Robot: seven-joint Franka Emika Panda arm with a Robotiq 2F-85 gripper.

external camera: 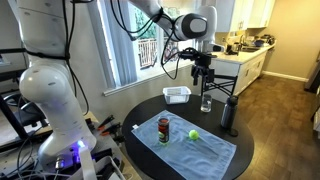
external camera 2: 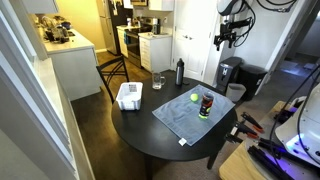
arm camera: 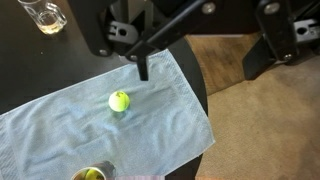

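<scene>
My gripper (external camera: 201,79) hangs high over the round table, open and empty. In the wrist view its dark fingers (arm camera: 142,70) are spread wide. A yellow-green tennis ball (external camera: 193,134) rests on a blue-grey cloth (external camera: 217,151), well below the gripper. To its left in exterior view 1, an upright red and dark can (external camera: 164,132) stands on the same cloth. The wrist view looks into the can's open top (arm camera: 94,173), where something yellow-green like a ball shows.
A white bin (external camera 2: 130,97), a clear glass mug (arm camera: 47,17) and a tall black bottle (external camera: 229,112) stand on the black table (external camera 2: 140,128) around the cloth. A dark chair (external camera 2: 117,72) is behind the table. Bare tabletop lies between the bin and the cloth.
</scene>
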